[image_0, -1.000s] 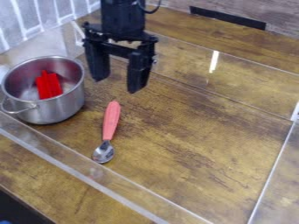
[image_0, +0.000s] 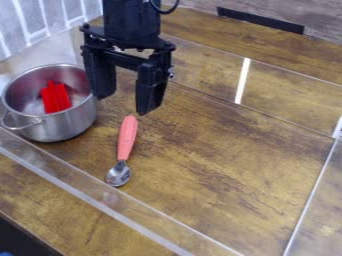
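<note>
My black gripper (image_0: 127, 90) hangs open over the wooden table, with nothing seen between its fingers. Below it lies a spoon (image_0: 126, 138) with a red handle, its metal bowl toward the front. At the left stands a steel pot (image_0: 60, 125) with a red object (image_0: 55, 95) inside.
The wooden table (image_0: 241, 160) is clear to the right and toward the back, with pale seam lines across it. A light strip runs along the left edge.
Over the last second my gripper has come forward and grown larger in view, shifting slightly left. The pot and spoon have not moved.
</note>
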